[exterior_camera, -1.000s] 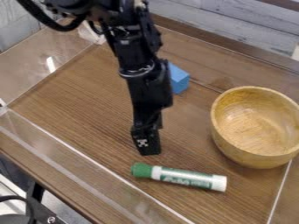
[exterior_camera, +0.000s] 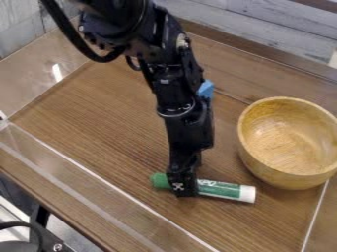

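Note:
My black gripper is down at the table top over a green and white tube, which lies near the front centre-right with its green end to the left. The gripper covers part of the tube's left half. The fingers are open; whether the fingers touch the tube is hard to tell.
A large yellow bowl stands to the right, close behind the tube. A blue object at the back is partly hidden by the arm. The wooden table is clear on the left.
The gripper has come lower and forward onto the tube. The tube lies slightly farther back than where it was about a second ago.

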